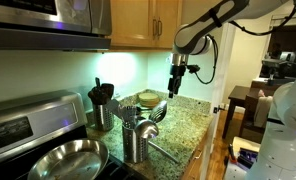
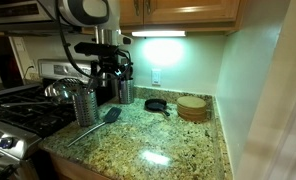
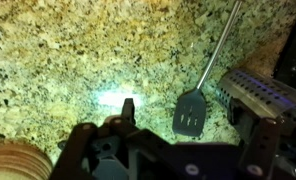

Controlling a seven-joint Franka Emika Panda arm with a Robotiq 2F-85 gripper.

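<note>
High over the granite counter, my gripper (image 1: 173, 93) hangs with its fingers apart. In the wrist view the gripper is open, a finger at each side, and the counter shows beyond. A spatula with a dark slotted head (image 3: 190, 112) lies flat on the counter below, its long handle running away up the frame. Exterior view 2 shows the same spatula (image 2: 111, 116) in front of a perforated metal holder (image 2: 85, 104). That holder (image 1: 135, 141) contains utensils, among them a ladle (image 1: 146, 129).
A stack of round tan items (image 2: 193, 107) sits at the back right, beside a dark pan (image 2: 156, 105). Another utensil holder (image 2: 126, 90) stands near the wall. The stove carries a large pan (image 1: 68, 161). Much of the front counter (image 2: 153, 150) is bare.
</note>
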